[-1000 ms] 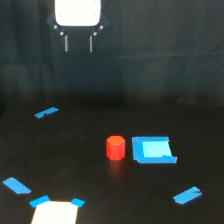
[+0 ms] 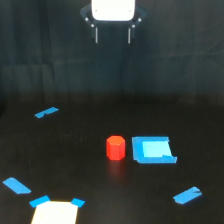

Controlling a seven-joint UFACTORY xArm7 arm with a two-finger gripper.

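High at the top of the camera view hangs my gripper (image 2: 113,34), its two thin fingers (image 2: 96,34) pointing down and well apart. It is open and nothing shows between the fingers. Far below it, a little right of the middle, a red block (image 2: 116,148) stands on the black table. Just right of the block lies a pale square (image 2: 156,149) framed with blue tape (image 2: 152,160); a small gap separates the two.
Blue tape strips lie on the table at the far left (image 2: 46,112), near left (image 2: 16,186) and near right (image 2: 187,195). A bright pale patch (image 2: 54,213) with blue tape at its corners is at the front edge. Most of the table is clear.
My gripper has moved to the right and slightly up, with its fingers still apart. The red block and the taped square have not moved.
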